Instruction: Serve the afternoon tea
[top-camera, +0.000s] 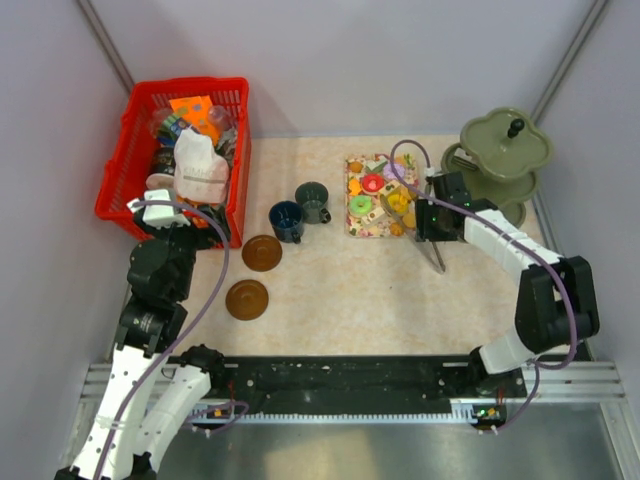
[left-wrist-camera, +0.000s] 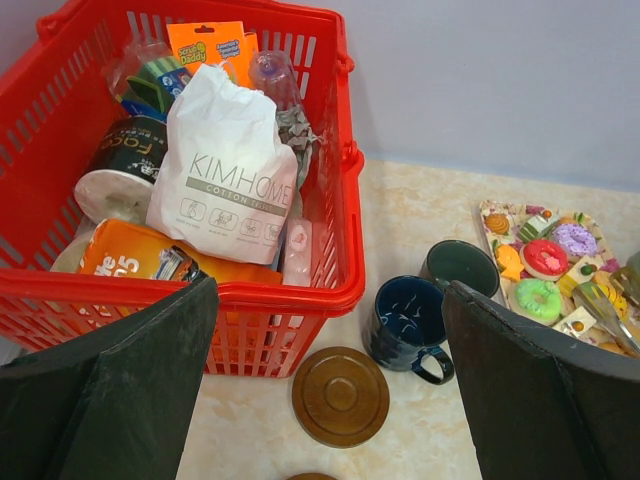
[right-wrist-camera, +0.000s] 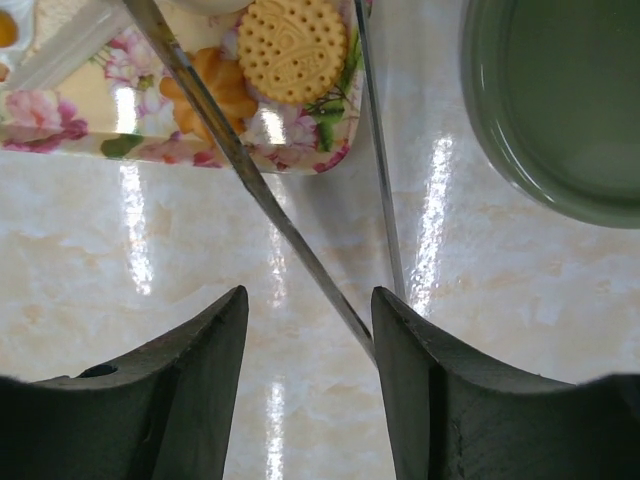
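Note:
A floral tray (top-camera: 356, 222) of toy pastries and biscuits sits at centre right, with metal tongs (right-wrist-camera: 283, 225) lying across its edge. My right gripper hangs over the tongs, fingers apart; whether they touch the tongs is unclear. The green tiered stand (top-camera: 505, 150) stands at the back right. A blue mug (top-camera: 286, 222) and green mug (top-camera: 313, 203) stand left of the tray, near two brown coasters (top-camera: 261, 253). My left gripper is open over the left side, empty.
A red basket (top-camera: 236, 100) full of packaged goods fills the back left. The front middle of the table (top-camera: 360, 300) is clear.

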